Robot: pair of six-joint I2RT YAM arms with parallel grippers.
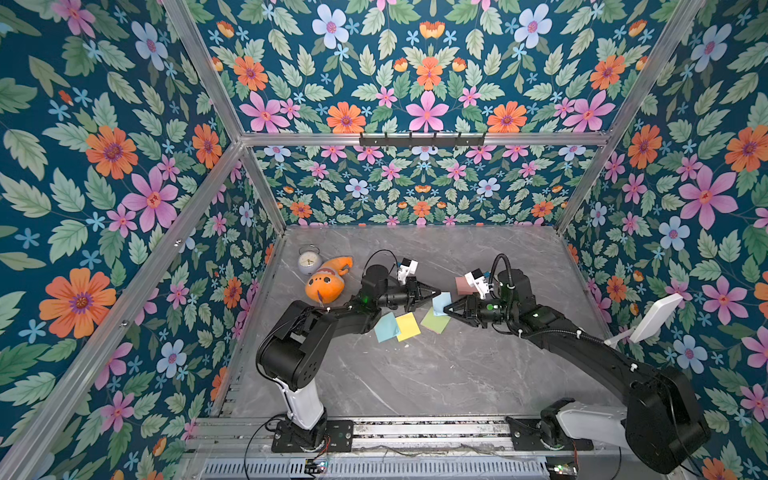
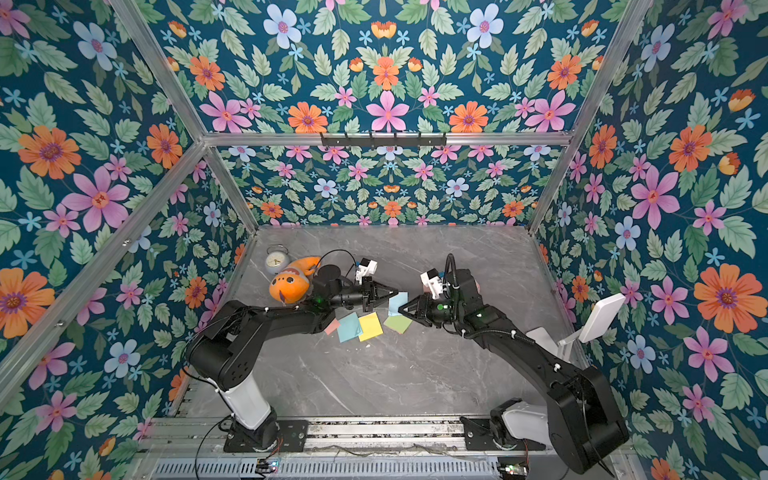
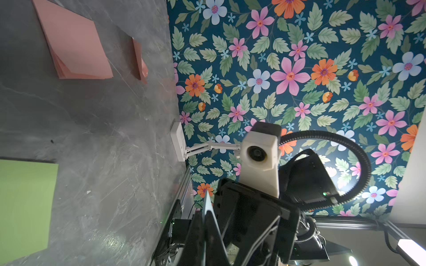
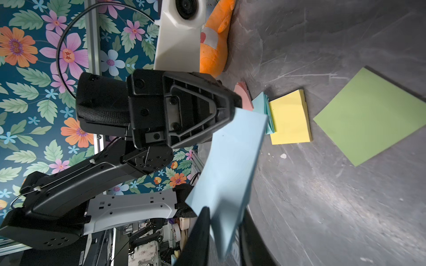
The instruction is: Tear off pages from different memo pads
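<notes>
A light blue sheet [image 4: 228,159] hangs in the air between my grippers. My left gripper [image 1: 434,291] is shut, with a thin pale blue edge showing at its tips in the left wrist view. My right gripper [image 1: 449,309] is at the sheet's other side; in the right wrist view the sheet reaches its blurred fingertips, and whether they are shut is unclear. Below lie a teal pad [image 1: 385,328], a yellow pad [image 4: 288,117], a green pad [image 4: 368,115] and a pink pad [image 3: 75,44] with a loose pink scrap [image 3: 138,59] beside it.
An orange plush toy [image 1: 321,284] and a clock [image 1: 309,260] stand at the back left. A white arm-mounted panel [image 1: 653,318] is at the right. The front of the table [image 1: 440,376] is clear.
</notes>
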